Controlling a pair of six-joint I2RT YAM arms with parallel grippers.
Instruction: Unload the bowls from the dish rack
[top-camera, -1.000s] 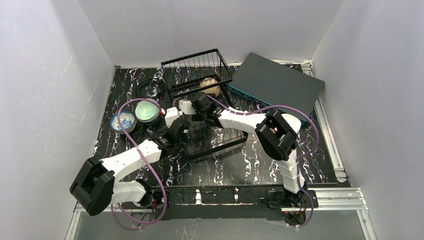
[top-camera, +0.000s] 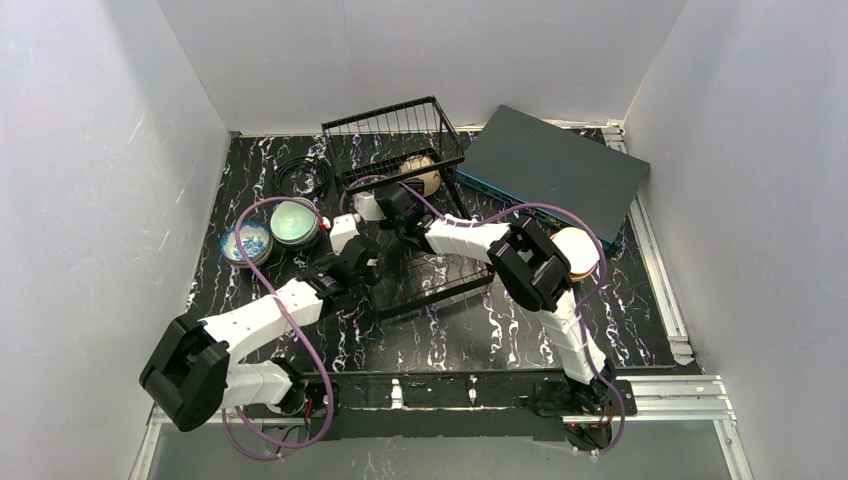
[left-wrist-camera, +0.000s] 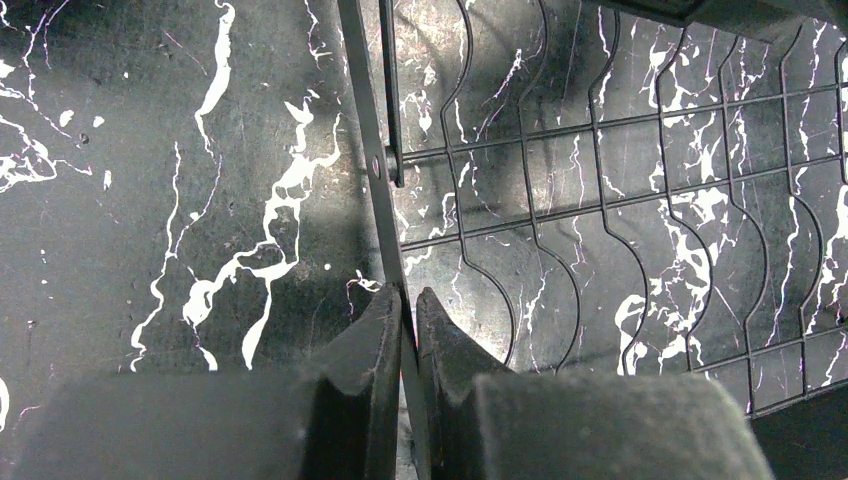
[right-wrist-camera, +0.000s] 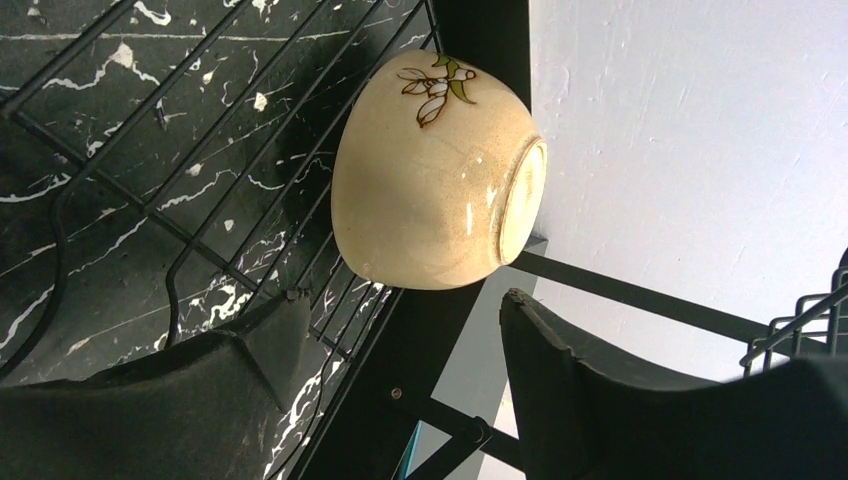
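A cream bowl (right-wrist-camera: 430, 190) with a leaf pattern rests upside down on the lower wires of the black dish rack (top-camera: 435, 296), in the back right corner. In the right wrist view my right gripper is open, its fingertips just short of the bowl and nothing between them. From above, that bowl (top-camera: 421, 175) shows partly behind the upper shelf's bars. My left gripper is shut on the rack's thin side bar (left-wrist-camera: 385, 225). Its fingers are hidden from above by the arm.
Stacked bowls, one green inside (top-camera: 293, 221) and one blue and white (top-camera: 247, 242), stand left of the rack. A dark flat box (top-camera: 555, 165) lies at the back right. Pale round dishes (top-camera: 577, 250) sit beside the right arm. A black cable coil (top-camera: 301, 177) lies at the back left.
My right arm has shifted a little left and further back into the rack, closer to the cream bowl. The left arm and the rack have stayed still.
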